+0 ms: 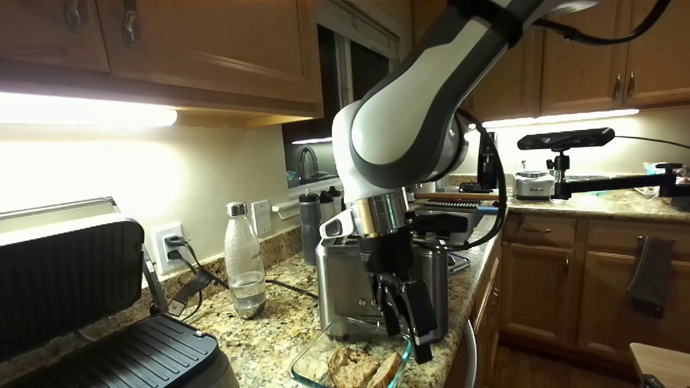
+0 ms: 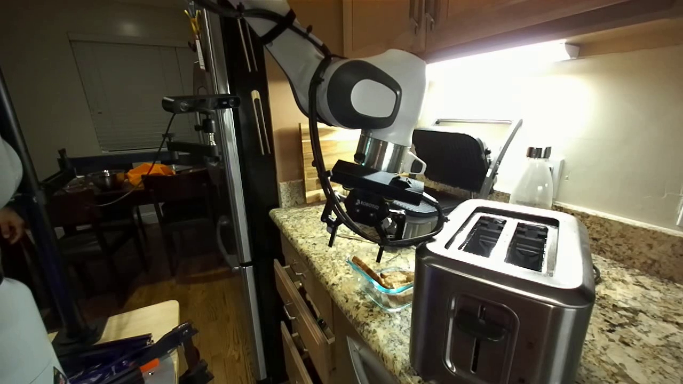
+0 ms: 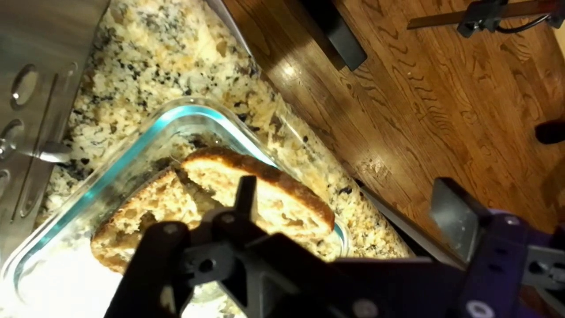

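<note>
Two pieces of bread lie in a glass dish [image 1: 298,366] on the counter. In the wrist view one is a crusty slice [image 3: 283,204] leaning by the dish's counter-edge side, and the other a torn-looking piece [image 3: 153,206] beside it. My gripper is open, its fingers wide apart and nothing between them. From exterior view 2, the gripper [image 2: 356,244] hangs above and slightly to the left of the dish [image 2: 390,300]. One finger [image 3: 246,193] overlaps the slice in the wrist view, while the other appears over the floor beyond the counter's edge.
A steel toaster [image 2: 499,288] with empty-looking slots stands close behind the dish. To the left are an open grill press [image 1: 149,352] and a glass water bottle [image 1: 246,271]. Open drawers [image 2: 301,307] jut out below the counter's front edge.
</note>
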